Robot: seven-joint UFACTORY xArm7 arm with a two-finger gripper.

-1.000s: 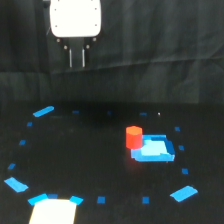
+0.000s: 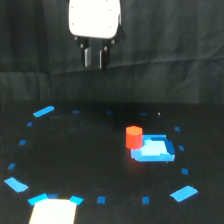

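Observation:
My gripper [image 2: 95, 66] hangs high at the top of the view, left of centre, its white body cut off by the upper edge. Two dark fingers point down with a gap between them, and nothing shows in that gap. Far below and to the right, a red block [image 2: 133, 137] stands at the left end of a small blue tray [image 2: 169, 156] with a whitish inside. The block overlaps the tray's left edge in this view; whether it rests on the rim or just beside it, I cannot tell.
Blue tape strips [image 2: 43, 111] and small blue marks lie around the dark table. A pale object [image 2: 53, 212] sits at the bottom left edge. The table's middle left is clear, and a dark curtain [image 2: 170, 60] hangs behind.
My gripper has moved to the right, staying high up, and looks slightly turned. The red block and the blue tray have not moved.

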